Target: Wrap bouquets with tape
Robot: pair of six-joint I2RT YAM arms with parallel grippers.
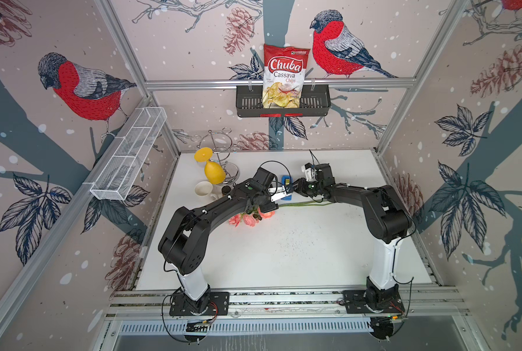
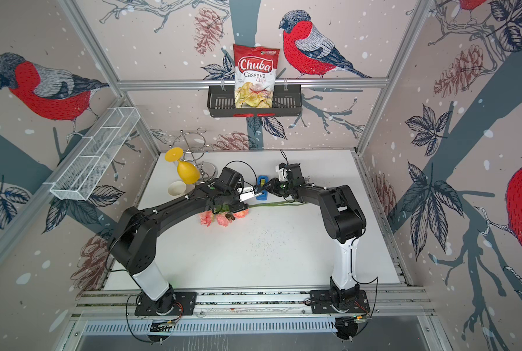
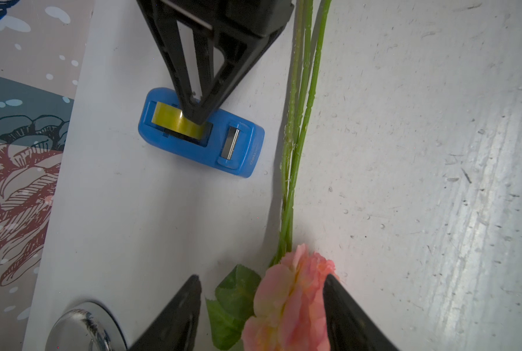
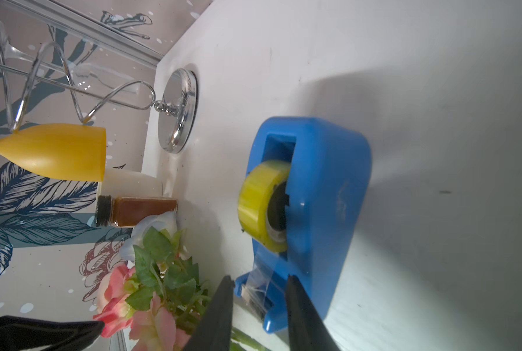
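Note:
A blue tape dispenser (image 3: pixel 237 158) with a yellow tape roll (image 4: pixel 255 204) stands on the white table, beside long green stems (image 3: pixel 296 134) with pink flower heads (image 3: pixel 284 298). My right gripper is just over the dispenser, its fingertips near the roll in the left wrist view; its fingers look partly apart, and what is between them is unclear. My left gripper is open above the flower heads, its fingers apart with nothing held.
A chrome spiral rack with one yellow goblet (image 1: pixel 214 172), a white cup (image 1: pixel 203 189) and a brown bottle (image 4: pixel 144 211) stand at the back left. The front of the table is clear.

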